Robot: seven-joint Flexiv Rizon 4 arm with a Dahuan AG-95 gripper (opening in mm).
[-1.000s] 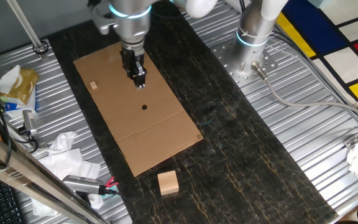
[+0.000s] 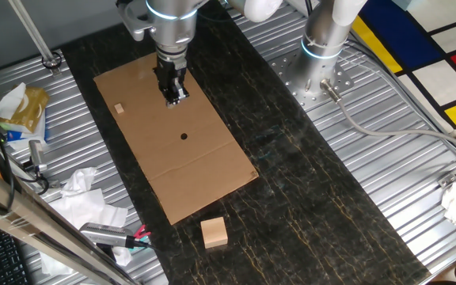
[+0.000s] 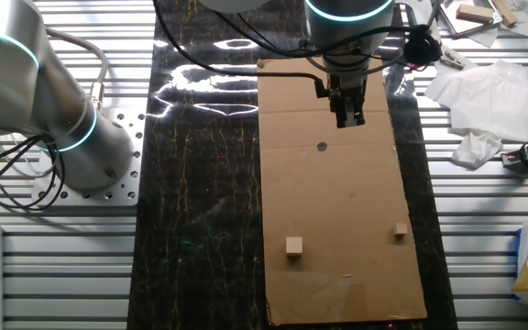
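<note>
My gripper (image 2: 176, 99) points down over the upper part of a brown cardboard sheet (image 2: 200, 170). Its dark fingers are too small to show whether they are apart or together. In exterior view 2 the gripper (image 3: 348, 122) appears just beyond a dark round spot (image 3: 323, 147) on the cardboard. A small wooden cube (image 3: 294, 247) rests on the sheet's base side; the arm seems to hide it in exterior view 1. Near the opposite edge lies a smaller wooden block (image 3: 401, 229). Off the cardboard, a larger wooden block (image 2: 214, 232) sits on the dark tabletop.
The dark marbled tabletop (image 2: 307, 198) has clear room between the cardboard and the robot's base (image 2: 315, 75). White tissues (image 2: 85, 210) and a tissue pack (image 2: 32, 109) lie on the slatted metal surface beyond the tabletop. A black cable (image 3: 236, 71) hangs beside the arm.
Over the last second my gripper has shifted slightly away from the dark spot, towards the top of exterior view 1, and its fingers look turned. The visible blocks and cardboard have not moved.
</note>
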